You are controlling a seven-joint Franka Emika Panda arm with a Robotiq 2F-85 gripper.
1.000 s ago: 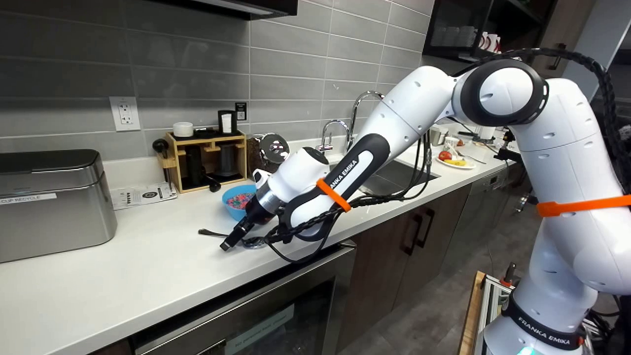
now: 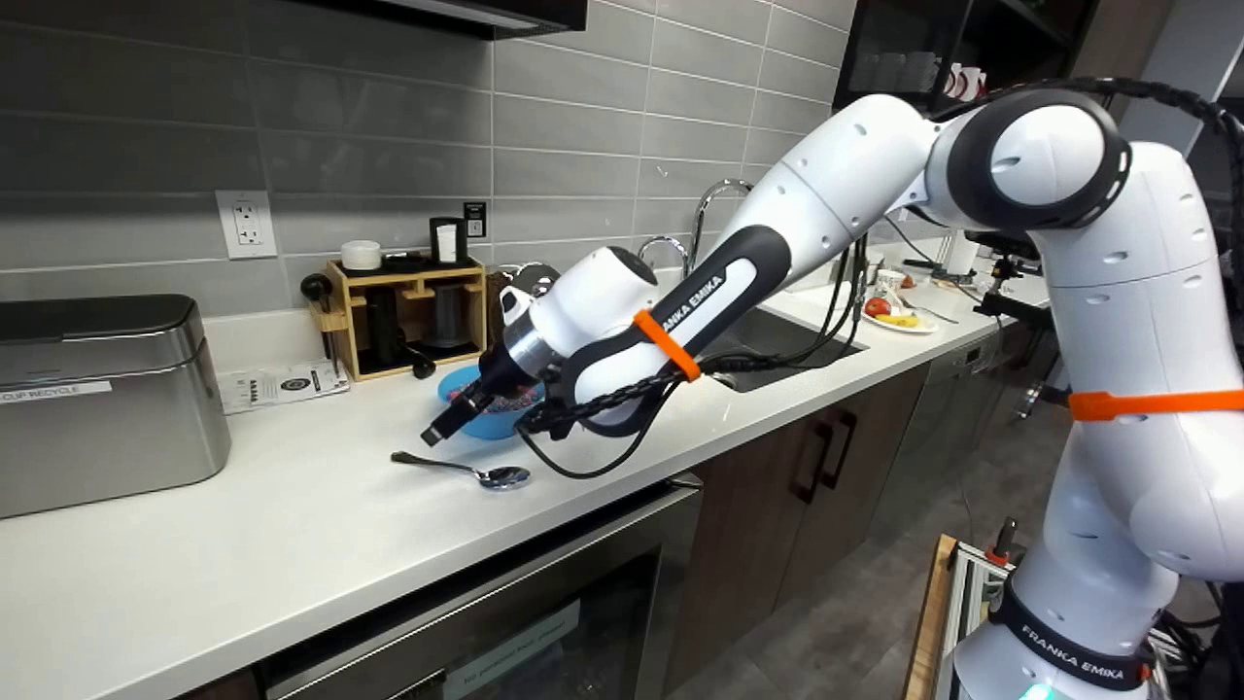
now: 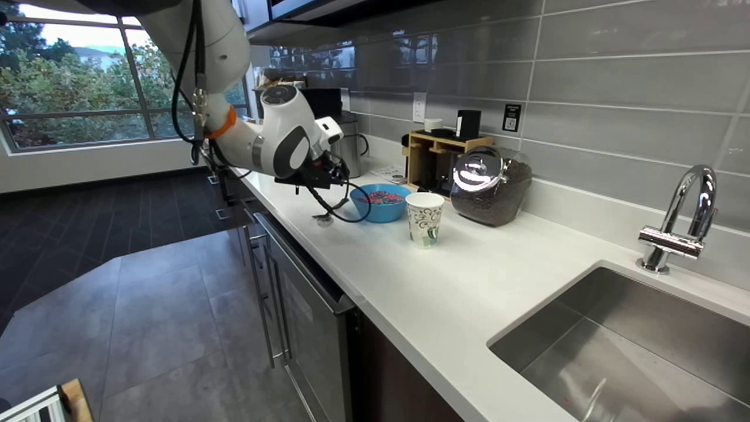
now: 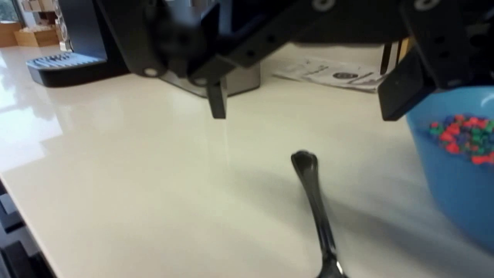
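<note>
A metal spoon [image 2: 501,477] lies on the white counter, its handle [image 4: 315,199] pointing away in the wrist view and most of its bowl cut off by the frame's lower edge. Above the spoon hovers my gripper, open, with a wide gap between its two dark fingertips and nothing in it. Right of the spoon in the wrist view stands a blue bowl [image 4: 444,185] holding small red, green and blue pieces [image 4: 463,136]. From exterior view 1 the arm hides part of that bowl [image 2: 492,422].
A patterned paper cup [image 3: 425,221] stands by the bowl, with a large jar [image 3: 492,193] behind it. A wooden organizer [image 2: 408,321] and a steel bin [image 2: 111,420] line the wall. Counter left of the spoon is clear; a sink [image 3: 633,344] lies farther along.
My gripper has risen, uncovering the spoon and now covering more of the blue bowl. The spoon looks to be in the same place.
</note>
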